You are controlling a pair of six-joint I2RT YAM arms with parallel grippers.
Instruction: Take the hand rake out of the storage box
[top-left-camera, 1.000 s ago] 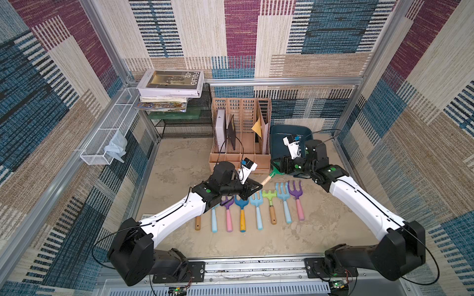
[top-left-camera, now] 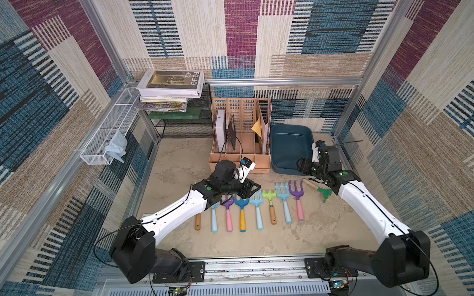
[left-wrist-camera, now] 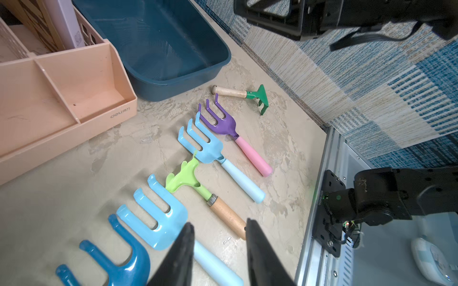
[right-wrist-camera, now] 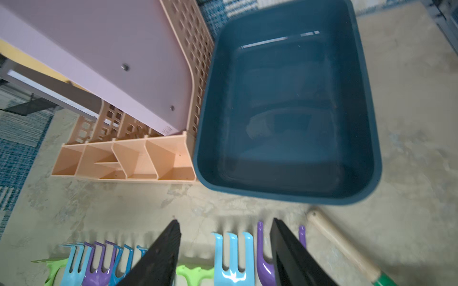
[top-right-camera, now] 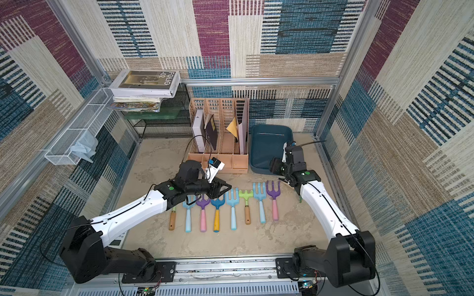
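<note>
A hand rake with green head (left-wrist-camera: 260, 95) and pale wooden handle (right-wrist-camera: 341, 240) lies on the table just in front of the dark teal box (right-wrist-camera: 286, 194), at the right end of the row of garden tools. The box is empty. My right gripper (top-left-camera: 302, 166) is above the box's front, fingers apart with nothing seen between them. My left gripper (top-left-camera: 252, 190) hangs over the middle of the tool row, also open and apparently empty.
A pink file organizer (top-left-camera: 222, 162) stands left of the box. Several forks and rakes, such as the purple fork (left-wrist-camera: 221, 124), line the table's middle. A wire shelf with magazines (top-left-camera: 170, 81) is at the back left. Bare table shows at left and along the front.
The green rake, earlier held tilted by my right gripper near the box's front left corner, now lies on the table at the right. My right arm has moved right; the left is almost still.
</note>
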